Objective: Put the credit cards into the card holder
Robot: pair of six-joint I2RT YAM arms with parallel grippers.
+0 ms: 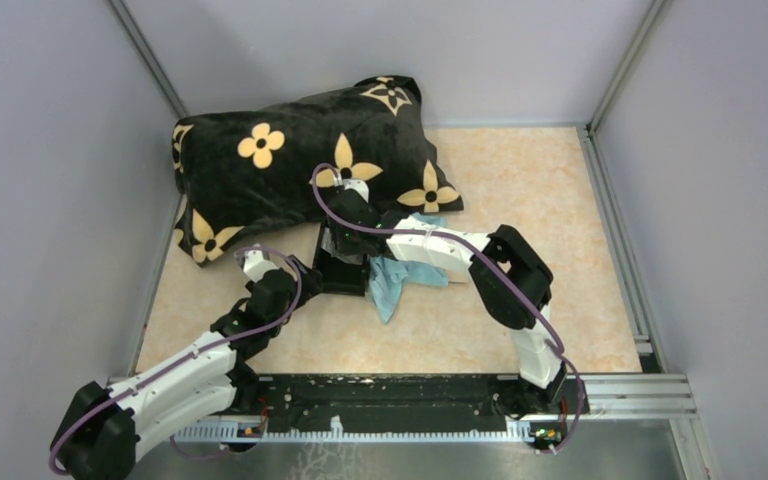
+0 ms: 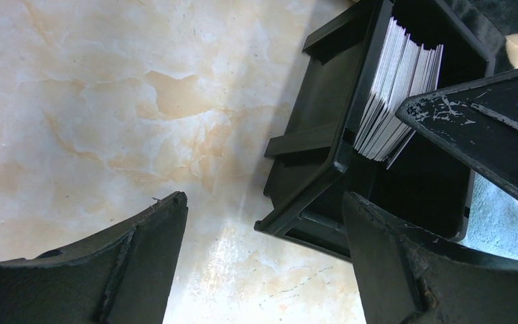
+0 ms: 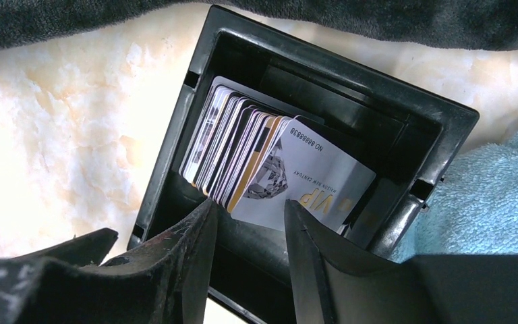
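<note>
The black card holder (image 3: 351, 73) lies on the table. A stack of cards (image 3: 233, 142) stands on edge at its upper left in the right wrist view. At the stack's front a silver VIP card (image 3: 327, 172) leans at an angle. Over the holder, my right gripper is parted, with nothing gripped between its fingers; one fingertip overlaps the VIP card in view, though touch cannot be told. My left gripper is parted too, and the holder's corner (image 2: 273, 223) shows between its fingers. Whether either finger touches the holder is unclear.
Behind the holder lies a large black pillow (image 1: 290, 160) with tan flowers. A light blue cloth (image 1: 390, 285) is at the holder's right side. The right part of the table (image 1: 560, 260) is bare.
</note>
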